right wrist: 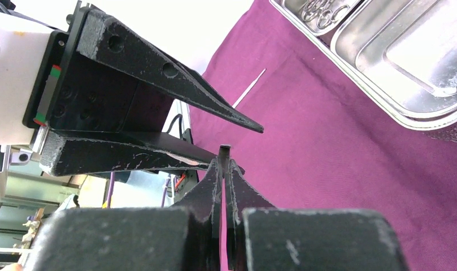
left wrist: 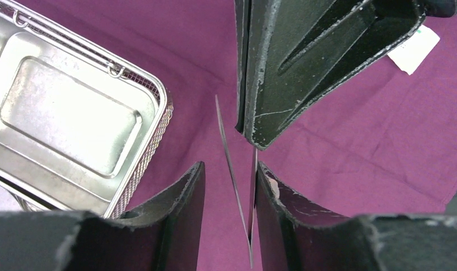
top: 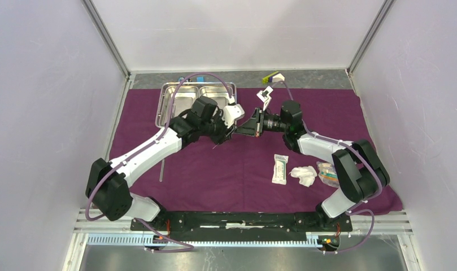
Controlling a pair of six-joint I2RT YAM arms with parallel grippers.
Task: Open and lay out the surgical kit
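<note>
My grippers meet above the purple cloth [top: 243,175], right of the steel tray, whose compartments show scissors [right wrist: 322,11] in the right wrist view. My left gripper is part open, with a thin steel instrument [left wrist: 229,155] running between its fingers; whether it grips it is unclear. My right gripper is shut, its tips beside the left one's fingers; a thin metal length shows below its tips in the left wrist view. Another slim instrument [top: 161,169] lies on the cloth at left.
A white packet [top: 280,169], a crumpled white cloth [top: 303,175] and a plastic bag [top: 329,176] lie at front right. Small coloured items [top: 269,77] sit on the back strip. The front middle of the cloth is clear.
</note>
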